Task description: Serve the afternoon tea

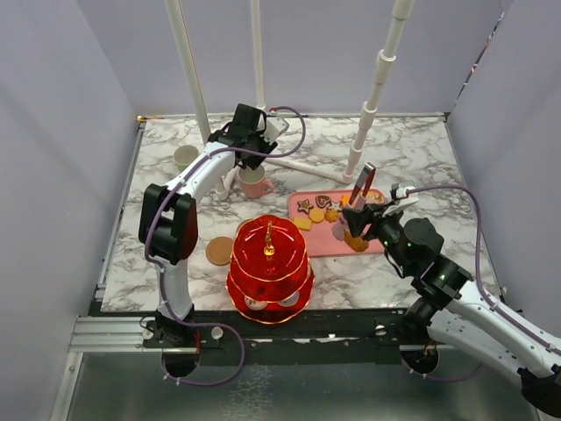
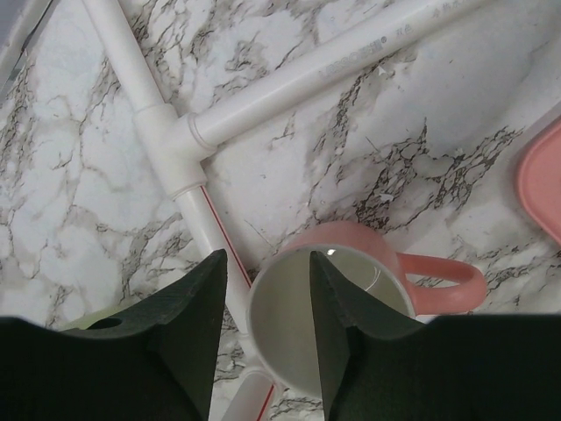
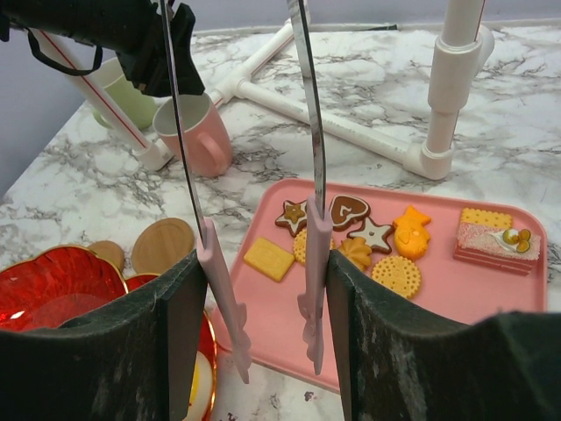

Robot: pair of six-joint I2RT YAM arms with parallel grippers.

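My left gripper stands open over a pink mug (image 1: 254, 184), its fingertips at the mug's rim in the left wrist view. My right gripper holds a pair of metal tongs with pink ends (image 3: 316, 298) upright between its fingers, above a pink tray (image 3: 289, 342) of cookies and a small cake slice (image 3: 495, 247). The red tiered stand (image 1: 269, 272) sits at the front middle, with some items on its lower tier.
A pale green mug (image 1: 186, 156) stands at the back left. Wooden coasters (image 1: 218, 253) lie left of the stand. White pipes run across the back and rise from the table; the marble at front right is clear.
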